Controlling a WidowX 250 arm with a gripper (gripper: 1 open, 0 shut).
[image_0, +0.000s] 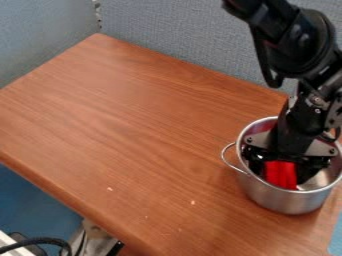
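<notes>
A steel pot with side handles stands on the right end of the wooden table. A red object lies inside it, partly hidden by my black gripper, which reaches down into the pot from the upper right. The detail of the fingertips is dark and small; they sit over the red object, and I cannot see clearly what is between them.
The wooden table is bare to the left of the pot. Grey padded walls bound the back and left. Cables and a bracket sit at the lower left, off the tabletop.
</notes>
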